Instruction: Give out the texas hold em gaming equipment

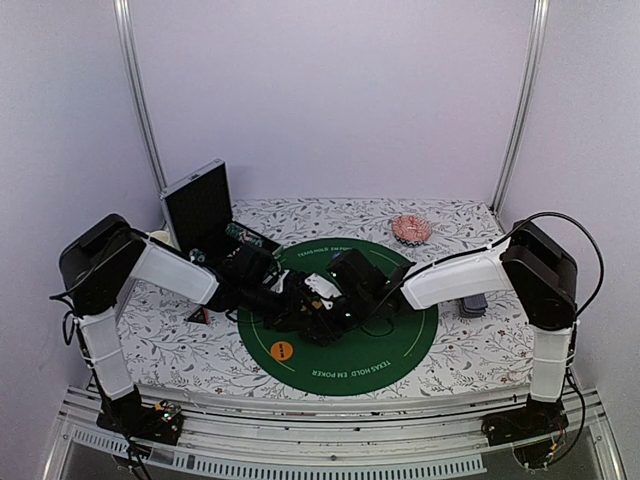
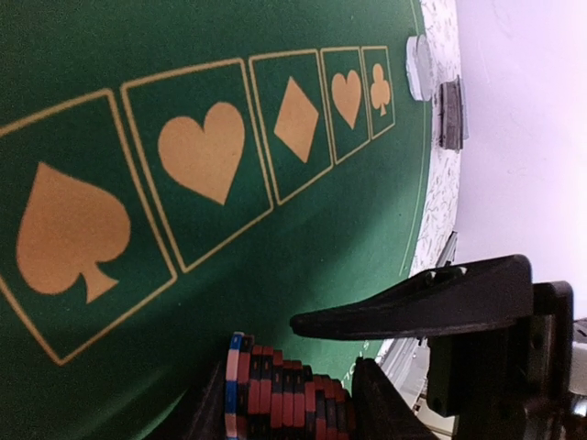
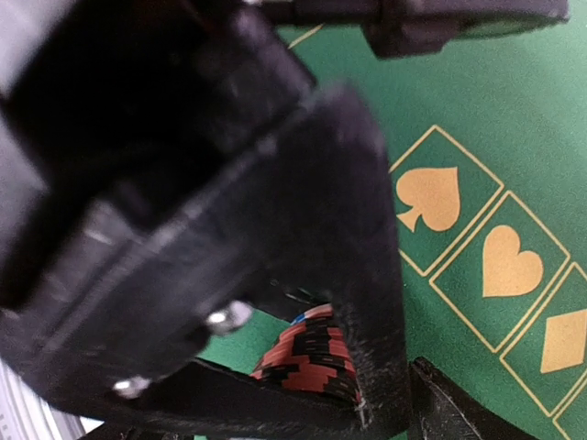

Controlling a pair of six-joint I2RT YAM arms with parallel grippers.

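A row of red-and-black poker chips (image 2: 286, 394), with a blue one at its end, is held by my left gripper (image 1: 292, 312), shut on it low over the green poker mat (image 1: 345, 385). My right gripper (image 1: 320, 325) is at the other side, its fingers (image 3: 445, 403) spread around the left gripper's end. In the right wrist view the left gripper's dark body covers much of the scene; some chips (image 3: 314, 353) show through its frame. How near the right fingers are to the chips is partly hidden.
An open case (image 1: 197, 205) stands at the back left. A red patterned dish (image 1: 411, 229) lies at the back right, dark card boxes (image 1: 472, 305) at the right. An orange disc (image 1: 281, 351) rests on the mat, whose front part is clear.
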